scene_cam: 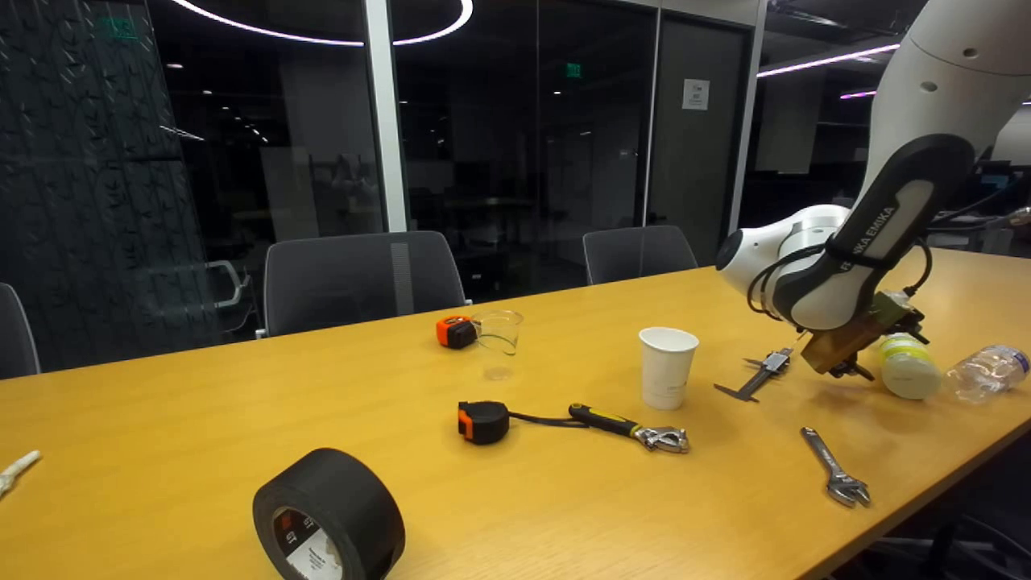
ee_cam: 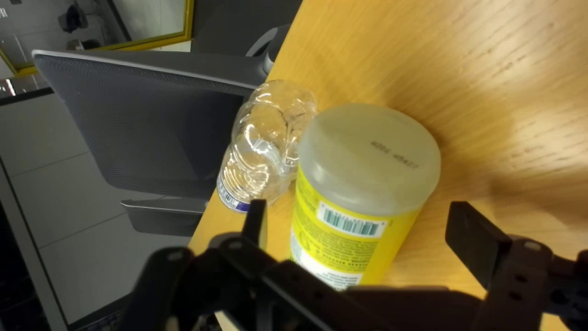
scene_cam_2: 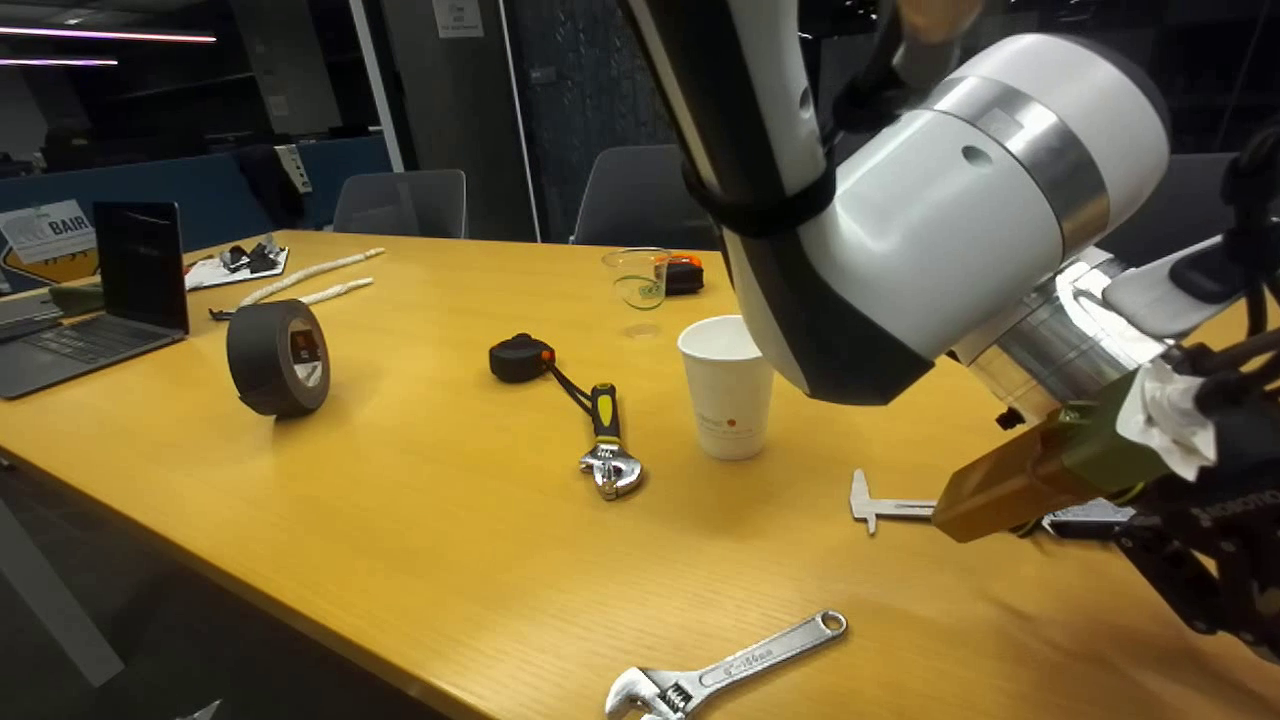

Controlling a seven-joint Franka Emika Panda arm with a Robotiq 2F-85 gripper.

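A yellow-labelled canister (ee_cam: 353, 237) with a pale, cloudy end (scene_cam: 909, 380) lies on the table near its right edge. In the wrist view my gripper is open, one finger to each side of the canister's body, with a wider gap on the right than on the left. The right finger (ee_cam: 477, 237) stands clear of the canister. Seen from exterior view 1, the gripper (scene_cam: 875, 353) is low over the table beside the canister. The canister's far end is hidden behind the gripper's dark parts. Whether the left finger touches it, I cannot tell.
A clear plastic bottle (ee_cam: 267, 146) lies against or very near the canister, by the table edge. Calipers (scene_cam: 759, 375), a small wrench (scene_cam: 837, 470) and a white paper cup (scene_cam: 667, 367) are nearby. Farther off are a black-handled wrench (scene_cam: 628, 426), tape measures and a black tape roll (scene_cam: 333, 512).
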